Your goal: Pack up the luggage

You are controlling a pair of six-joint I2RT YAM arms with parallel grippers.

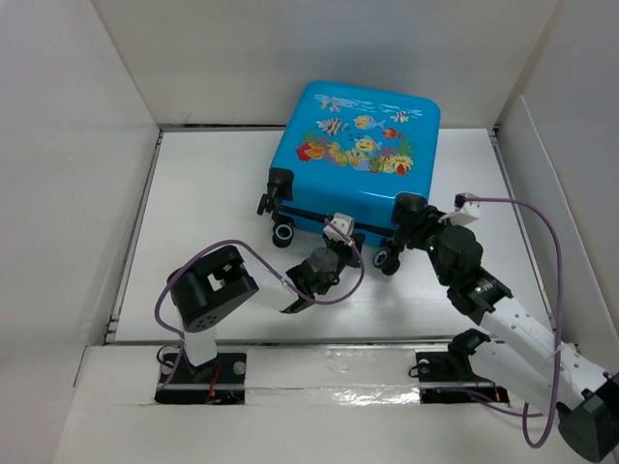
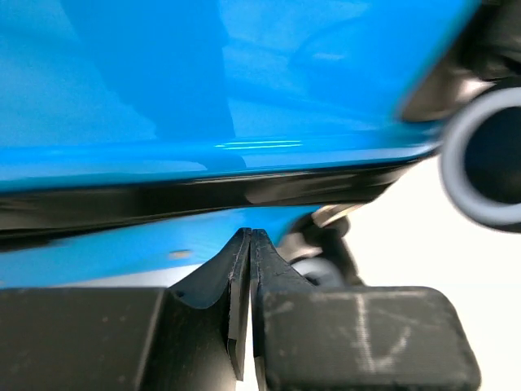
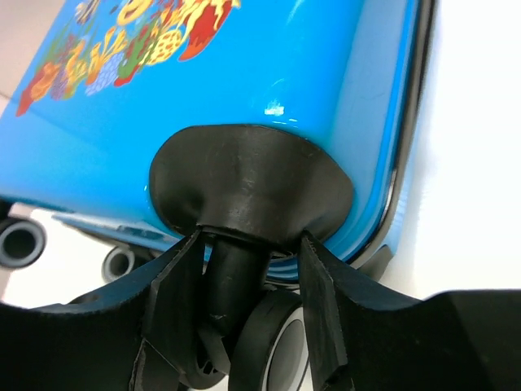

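The blue suitcase (image 1: 319, 193), printed with fish and coral, lies on its side on the white surface, its black-wheeled end towards the arms. A black zipper seam (image 2: 309, 187) runs along that end in the left wrist view. Just below the seam is my left gripper, its fingertips together and nothing between them. A blurred pale piece (image 2: 332, 213), perhaps the zipper pull, shows right of the tips. My right gripper is shut on the near-right caster, with the black post (image 3: 236, 281) and wheel (image 3: 285, 350) between its fingers.
Another caster wheel (image 1: 282, 232) juts out at the suitcase's left corner. Both grippers work close together along the near side. The white table (image 1: 203, 193) is clear to the left, with high walls around it.
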